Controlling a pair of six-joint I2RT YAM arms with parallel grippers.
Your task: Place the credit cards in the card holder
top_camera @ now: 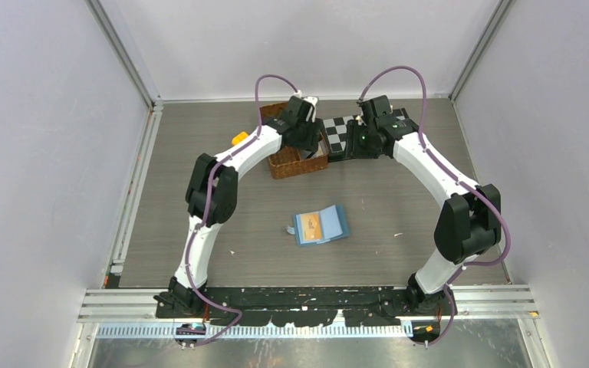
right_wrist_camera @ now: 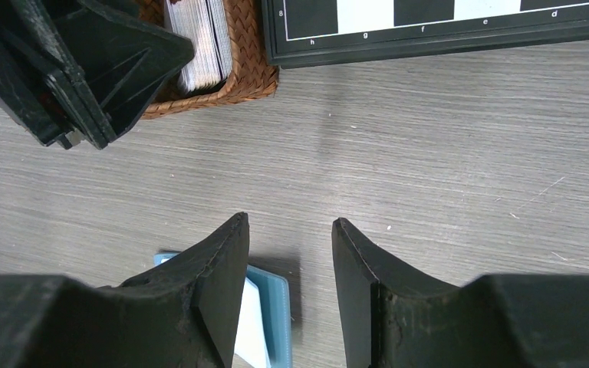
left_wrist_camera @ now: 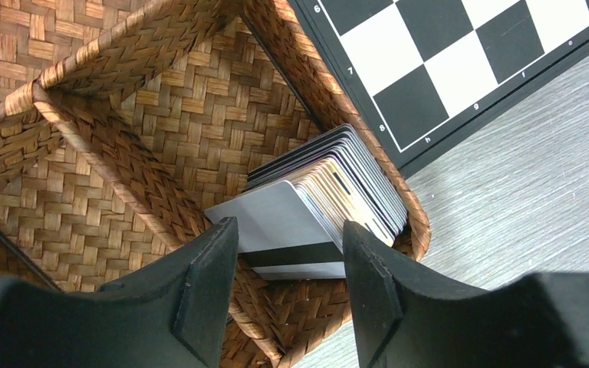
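Note:
Several cards stand stacked in one compartment of a wicker basket [top_camera: 284, 170]. In the left wrist view a grey card [left_wrist_camera: 276, 215] with a dark stripe leans apart from the card stack [left_wrist_camera: 345, 180]. Over that compartment my left gripper is open, its fingertips on either side of the leaning card with no visible grip. My right gripper stands open and empty to the right, over the table by the checkered board. The blue card holder [top_camera: 331, 222] lies spread open mid-table, an orange card [top_camera: 310, 225] on its left side; in the right wrist view a finger partly hides it.
A black-and-white checkered board [left_wrist_camera: 460, 65] lies against the basket's right side. A yellow object [top_camera: 239, 139] sits left of the basket, by the left arm. Bare table surrounds the card holder.

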